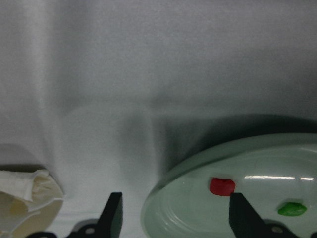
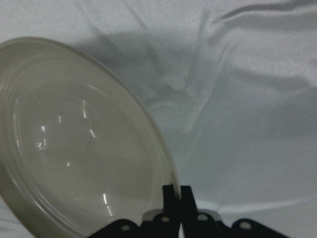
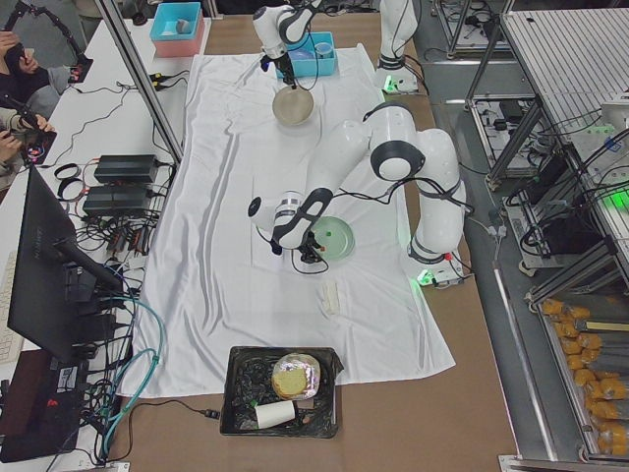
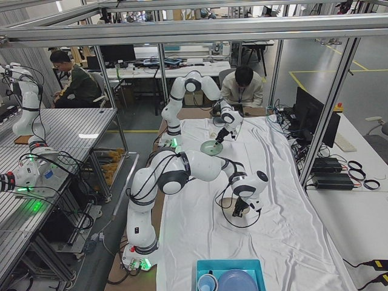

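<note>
A pale green plate (image 3: 336, 241) lies on the white cloth, a red piece (image 1: 222, 186) and a green piece (image 1: 292, 208) on it in the left wrist view. My left gripper is open above the plate's edge, nothing between its fingers. A beige plate (image 2: 84, 139) fills the left of the right wrist view; my right gripper is shut on its rim.
A blue bin (image 4: 203, 267) with a mug and blue plate sits beyond the beige plate. A black tray (image 3: 246, 393) holding food and a white roll is at the opposite end. Much of the cloth (image 3: 206, 295) is clear.
</note>
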